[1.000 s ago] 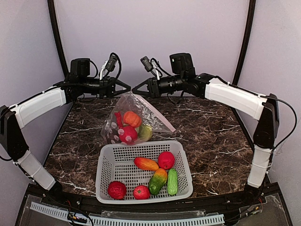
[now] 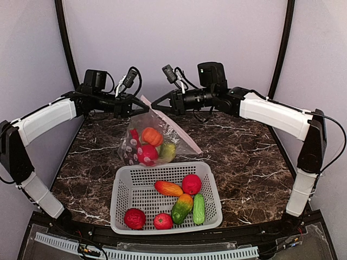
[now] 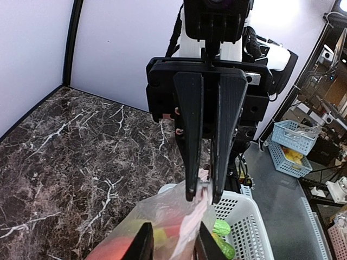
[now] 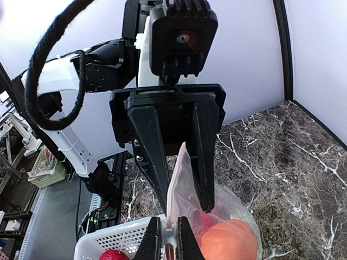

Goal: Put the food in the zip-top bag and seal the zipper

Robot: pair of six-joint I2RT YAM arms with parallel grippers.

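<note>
The clear zip bag [image 2: 181, 140] hangs from my right gripper [image 2: 154, 105], its pink zipper strip slanting down to the right. In the right wrist view that gripper's fingers [image 4: 154, 236] are shut on the strip. My left gripper [image 2: 144, 107] is at the strip's upper left end; in the left wrist view its fingers [image 3: 143, 244] stand apart, with part of the bag in the gap and none visibly pinched. Inside the bag are an orange pumpkin-like piece [image 2: 152, 136], a red round piece [image 2: 148, 154] and a yellow-green piece [image 2: 168, 152]. Whether the zipper is sealed cannot be told.
Just below the bag, a light grey basket [image 2: 122, 187] holds several toy foods, among them a green cucumber-like piece [image 2: 198, 209] and a red round one [image 2: 134, 218]. The dark marbled table [image 2: 244, 162] is clear to both sides.
The two grippers' tips were almost together about a second ago and now stand slightly apart. The left fingers have spread, and the strip's upper end now points up between the grippers. The basket's contents are unchanged.
</note>
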